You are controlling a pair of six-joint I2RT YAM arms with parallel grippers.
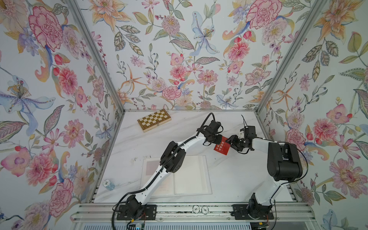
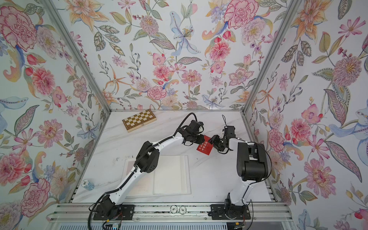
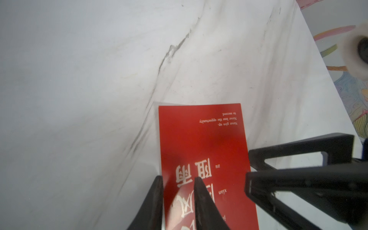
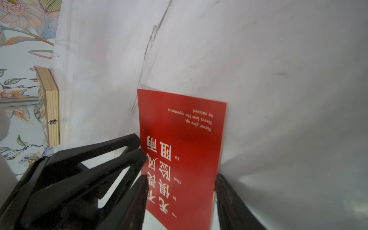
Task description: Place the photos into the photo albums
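Note:
A red card with white Chinese lettering [image 1: 222, 148] [image 3: 204, 138] [image 4: 180, 126] lies on the marble table, right of centre. My left gripper [image 1: 217, 140] is over the card's left edge, fingers close together; what is between them is hard to tell. My right gripper [image 1: 233, 142] stands open at the card's right side, the red card under and between its fingers. An open album with cream and pale pink pages [image 1: 190, 180] lies at the front left of the table.
A wooden chessboard box [image 1: 154, 120] sits at the back left. A pale blue cylinder [image 1: 108, 184] stands at the front left. The two grippers are very close to each other over the card. The front right of the table is clear.

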